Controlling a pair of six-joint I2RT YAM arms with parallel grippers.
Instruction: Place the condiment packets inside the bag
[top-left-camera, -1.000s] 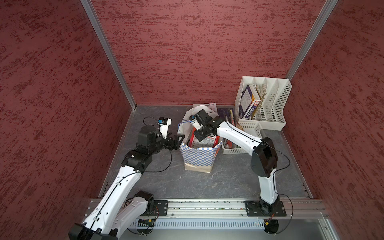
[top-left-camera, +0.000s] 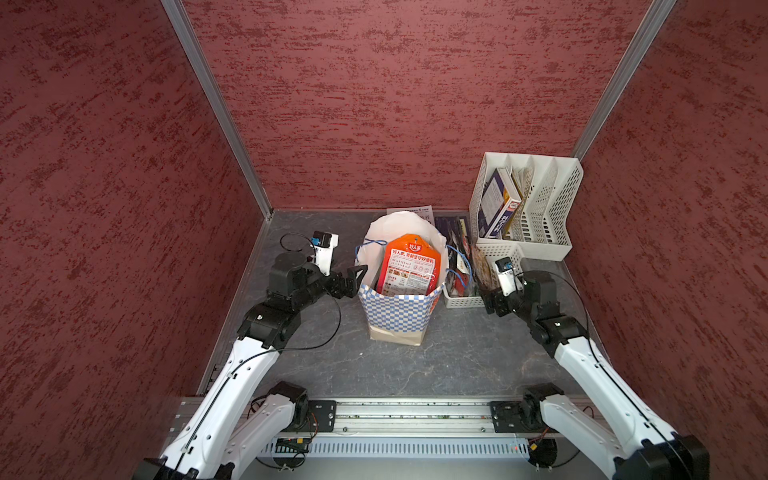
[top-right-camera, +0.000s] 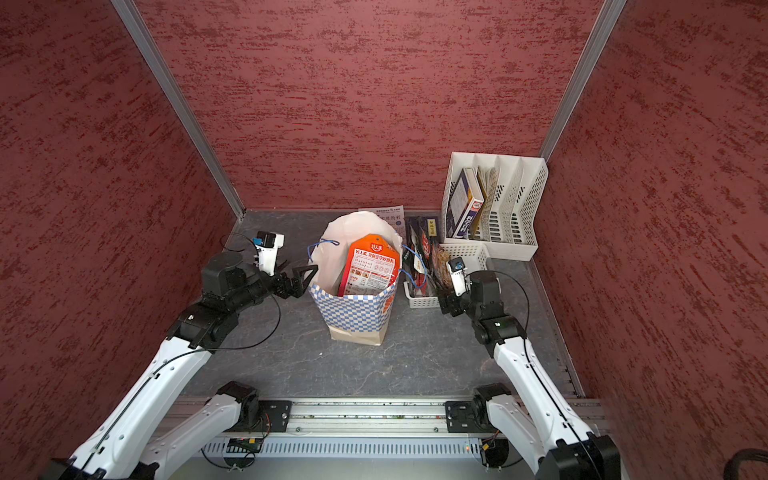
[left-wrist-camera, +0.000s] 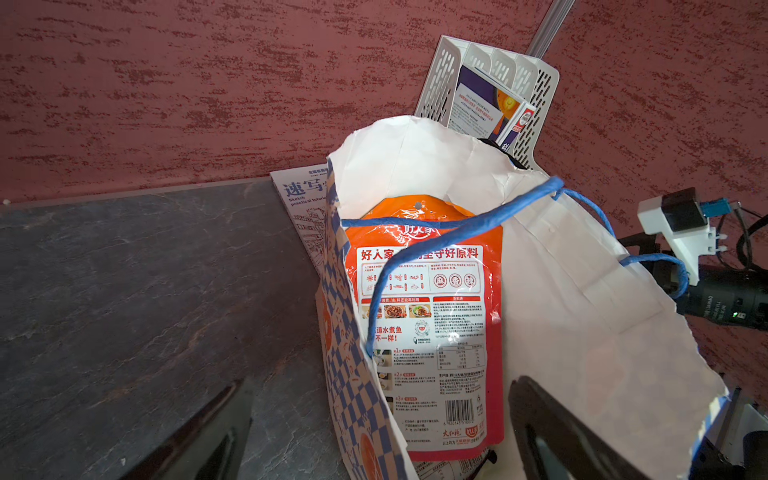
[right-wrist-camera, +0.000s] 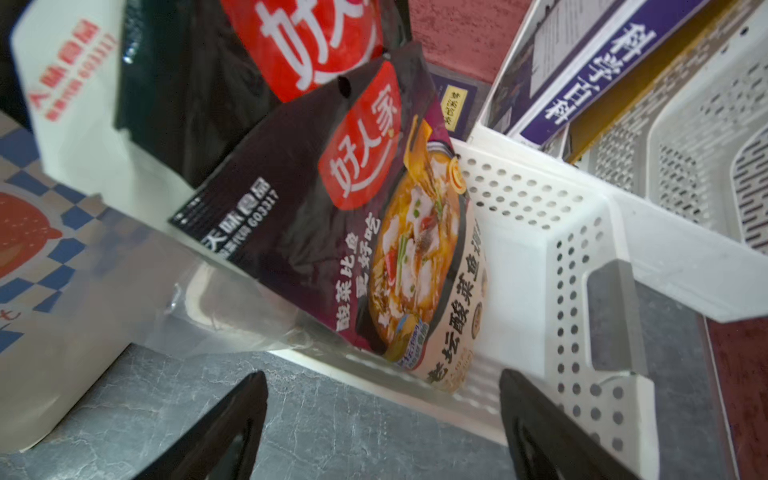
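Observation:
An orange condiment packet (top-left-camera: 409, 268) stands inside the checked paper bag (top-left-camera: 396, 316). My left gripper (top-left-camera: 357, 276) is open at the bag's left rim; its wrist view looks into the bag. My right gripper (top-left-camera: 491, 297) is open in front of the white basket (top-left-camera: 462, 301), right of the bag, holding nothing. In the right wrist view, dark condiment packets (right-wrist-camera: 296, 200) with red labels stand in that basket (right-wrist-camera: 592, 384), just beyond the fingers.
A white file rack (top-left-camera: 548, 204) with books (top-left-camera: 497, 200) stands at the back right. A printed booklet (left-wrist-camera: 296, 192) lies behind the bag. The table is clear left of the bag and in front.
My right arm has pulled out of the bag and back to the right, beside the basket, uncovering the orange packet. My left arm has shifted slightly.

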